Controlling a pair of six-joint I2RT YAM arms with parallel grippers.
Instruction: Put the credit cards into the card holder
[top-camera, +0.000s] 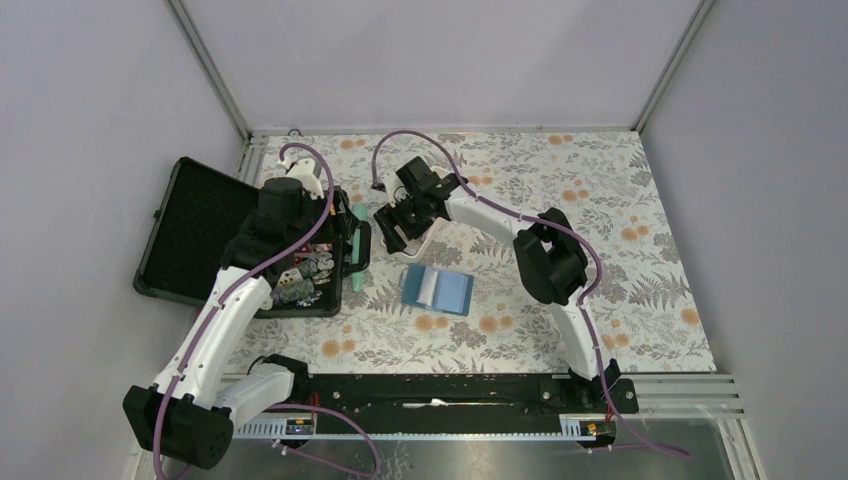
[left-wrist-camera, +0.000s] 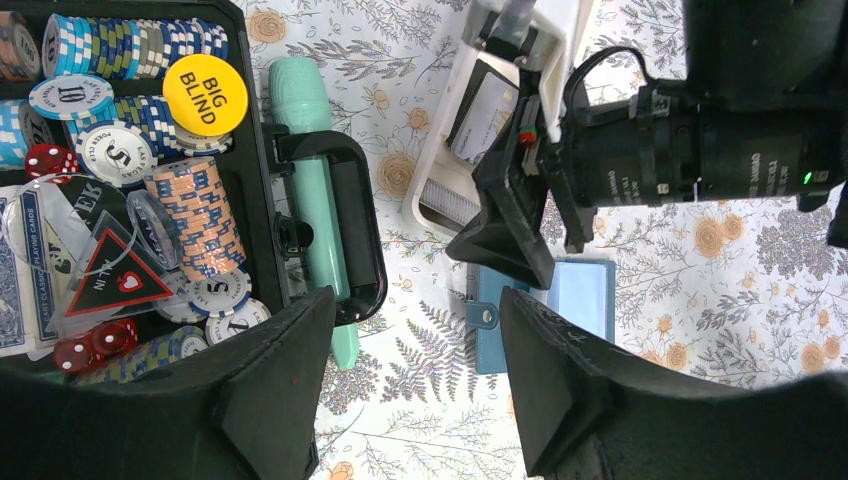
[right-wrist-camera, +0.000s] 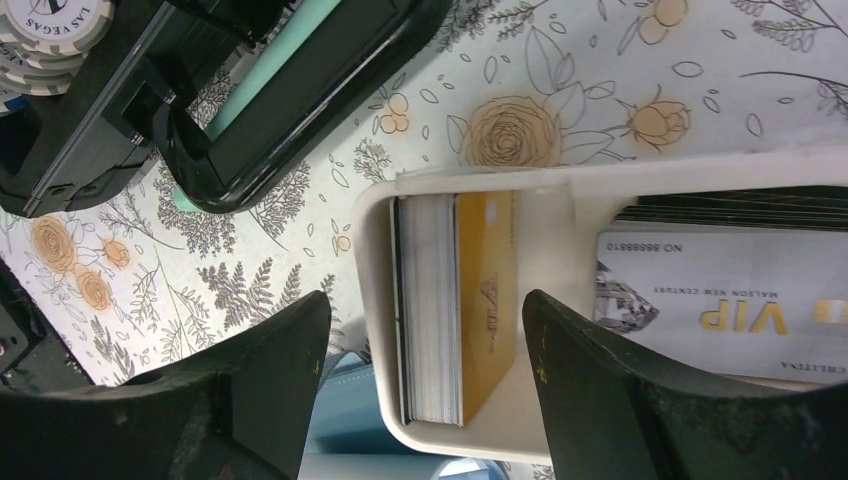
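In the right wrist view, a stack of pale cards (right-wrist-camera: 430, 300) with a yellow card (right-wrist-camera: 487, 300) at its side stands on edge against one end of a white tray (right-wrist-camera: 372, 270). Above it, my right gripper is open, one finger past the tray's end wall and the other over its inside. A silver VIP card (right-wrist-camera: 720, 300) lies further along the tray. The blue card holder (top-camera: 437, 290) lies spread open on the cloth in front of the tray. My left gripper hangs open and empty near the case; cards and holder are partly hidden in its view.
A black poker case (left-wrist-camera: 278, 200) with several chip stacks, dice and playing cards stands at the left. Its handle (left-wrist-camera: 365, 240) and a green rolled strip (left-wrist-camera: 318, 215) lie between it and the tray. The cloth on the right is clear.
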